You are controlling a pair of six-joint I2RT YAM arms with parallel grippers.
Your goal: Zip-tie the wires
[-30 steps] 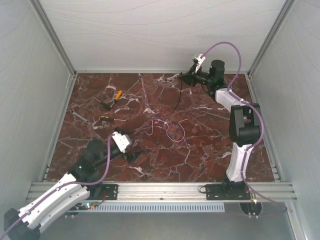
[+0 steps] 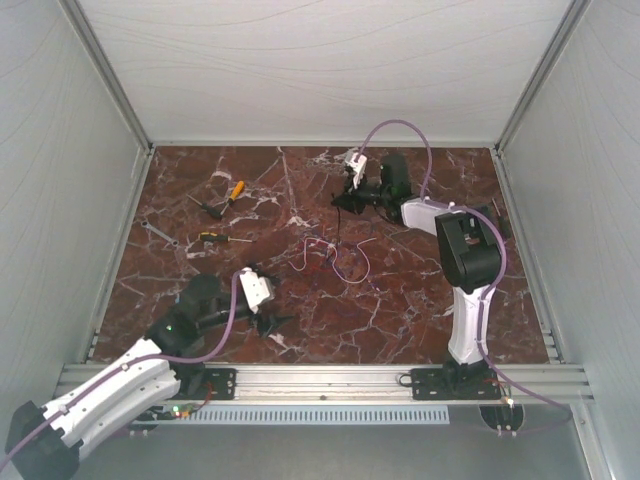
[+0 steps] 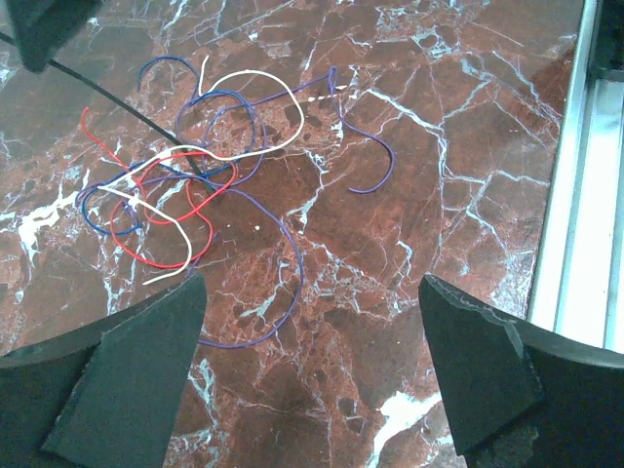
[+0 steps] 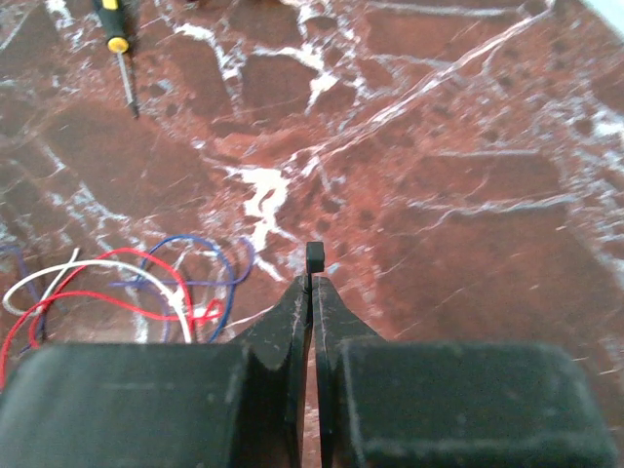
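Observation:
A loose tangle of red, white, blue and purple wires (image 3: 210,161) lies on the marble table. My right gripper (image 2: 342,203) is above and behind it, shut on a thin black zip tie (image 3: 117,102). The tie's small head (image 4: 315,257) pokes out between the fingertips in the right wrist view, and its tail hangs to the wires in the left wrist view. Whether the tail goes under any wire cannot be told. My left gripper (image 2: 275,297) stands open in front and to the left of the wires, nothing between its fingers.
Two screwdrivers, one with a yellow-and-black handle (image 2: 213,237) and one with an orange handle (image 2: 237,190), lie at the left with a wrench (image 2: 158,233). A metal rail (image 2: 330,378) runs along the front edge. On the table far right of the wires, beyond my right arm, is a dark tool with a thin shaft.
My right gripper has moved left and a little forward with the zip tie, whose tail now reaches the wires. The left gripper shifted slightly right.

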